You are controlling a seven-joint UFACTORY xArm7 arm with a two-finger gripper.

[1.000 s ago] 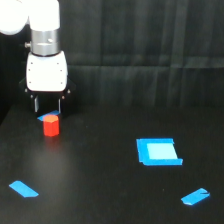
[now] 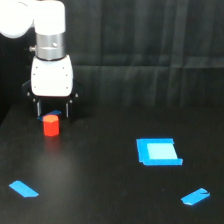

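Note:
A red block (image 2: 51,127) stands on the dark table near the left side of the view. Just above and behind it is my gripper (image 2: 53,107), pointing down from the white arm. Its dark fingers are spread apart to the left and right, and nothing shows between them. The block looks clear of the fingers, though the exact depth gap is hard to judge.
A white square framed in blue tape (image 2: 142,152) lies right of centre. Separate blue strips lie at the front left (image 2: 23,188) and front right (image 2: 195,197). Table space between block and square is clear. A dark curtain (image 2: 140,80) hangs behind.
The arm and gripper have shifted right and slightly lower in the view, more in line with the red block. The block and tape have stayed put.

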